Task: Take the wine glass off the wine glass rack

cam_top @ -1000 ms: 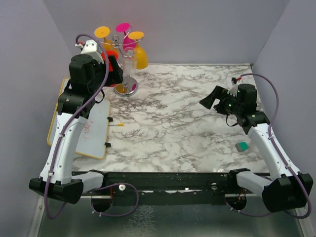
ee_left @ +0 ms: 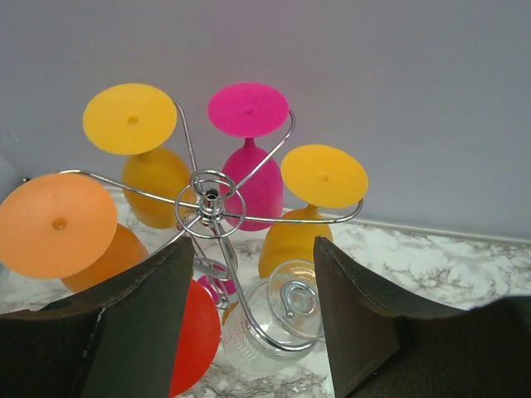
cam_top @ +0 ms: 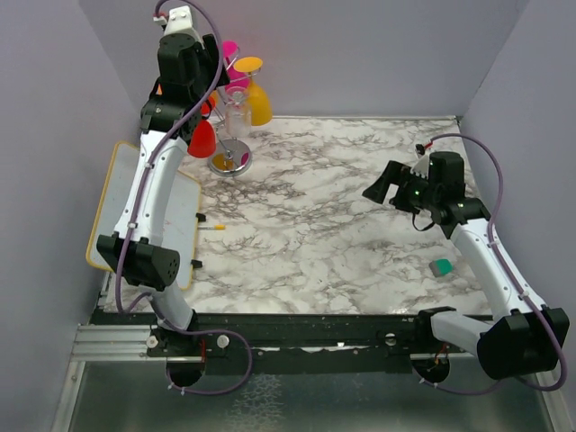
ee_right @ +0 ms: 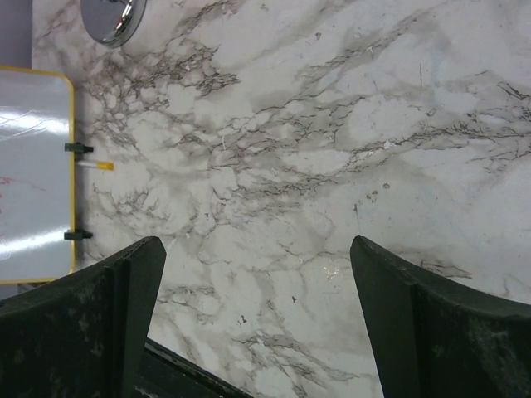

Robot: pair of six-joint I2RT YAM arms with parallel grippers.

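Observation:
The wine glass rack (ee_left: 211, 199) holds upside-down plastic glasses: yellow (ee_left: 323, 178), pink (ee_left: 249, 108), orange (ee_left: 58, 224), red (ee_left: 195, 340) and clear (ee_left: 274, 332). In the top view it stands at the back left on a chrome base (cam_top: 230, 162). My left gripper (cam_top: 211, 63) is raised over the rack and hides part of it. In the left wrist view its part-open fingers frame the rack hub, with no glass clearly gripped. My right gripper (cam_top: 390, 184) stands open and empty over the right of the table.
A whiteboard (cam_top: 184, 234) with a marker (cam_top: 214, 228) lies at the left. A small green block (cam_top: 441, 267) sits at the front right. The marble middle is clear, with walls at the back and sides.
My left arm has moved up and toward the back, stretching over the rack and covering more of it in the top view. The right arm is practically unchanged.

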